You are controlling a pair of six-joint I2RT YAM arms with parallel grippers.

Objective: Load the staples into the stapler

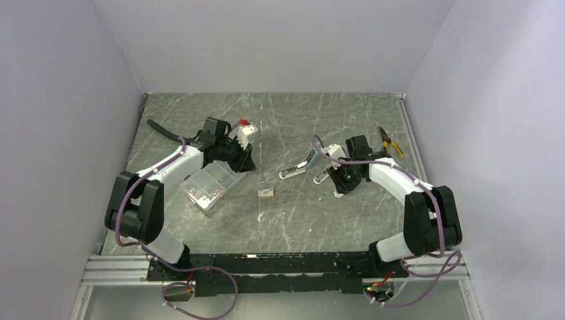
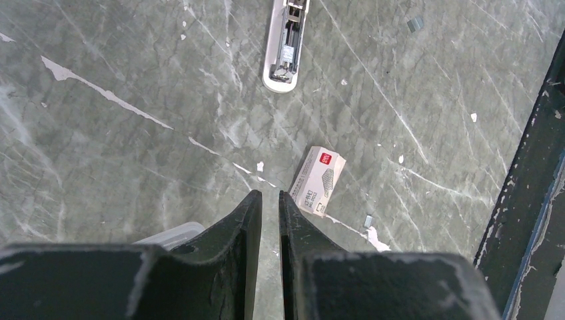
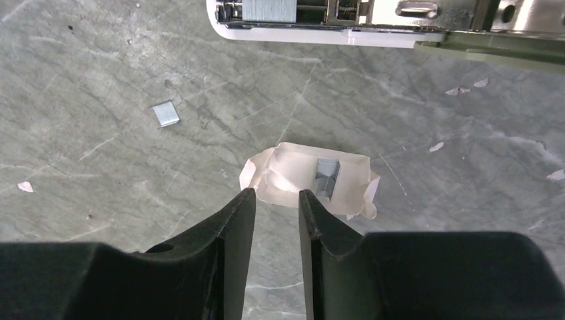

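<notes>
An open stapler (image 1: 293, 171) lies mid-table, seen end-on in the left wrist view (image 2: 285, 53). A second one (image 3: 386, 17) crosses the top of the right wrist view. A torn paper wrapper (image 3: 290, 167) holds a staple strip (image 3: 326, 179); another strip (image 3: 165, 113) lies loose. My right gripper is over the wrapper, part open, nothing visible between its fingertips. My left gripper is above the table, its fingertips slightly apart and empty, near a small printed box (image 2: 318, 180).
A clear compartment box (image 1: 213, 183) sits under the left arm. Yellow-handled pliers (image 1: 390, 143) lie at the right edge. A dark hose-like piece (image 1: 160, 130) lies at back left. The back middle is clear.
</notes>
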